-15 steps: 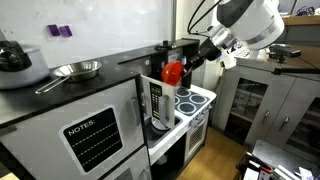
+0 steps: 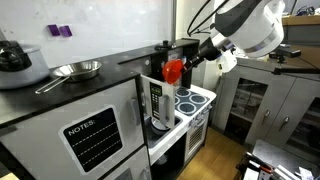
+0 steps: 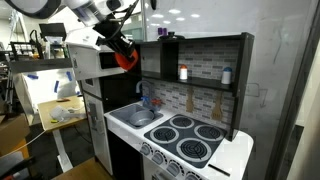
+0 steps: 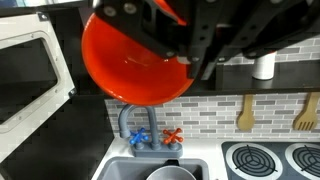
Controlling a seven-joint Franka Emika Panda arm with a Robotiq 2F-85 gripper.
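A red, rounded bowl-like piece point(image 2: 174, 71) hangs in the air, with my gripper point(image 2: 183, 66) shut on its edge. It shows again in exterior view 2 as a red shape point(image 3: 127, 61) high in front of the counter, to the left of the stove. In the wrist view the red bowl point(image 4: 135, 60) fills the upper left and hides part of the scene behind it. Only the dark parts of the gripper show at the top there, and the exact contact is hard to make out.
Below lie a sink point(image 3: 124, 117) with a faucet point(image 4: 128, 122) and a round metal pot point(image 4: 171, 173). Burners point(image 3: 185, 122) are beside it. A dark shelf point(image 3: 208, 82) with small containers stands behind. At the left is a pan point(image 2: 77, 71) on a cabinet top.
My arm has shifted slightly up and to the right in exterior view 1, the red bowl moving a little with it. The kitchen items have stayed in place.
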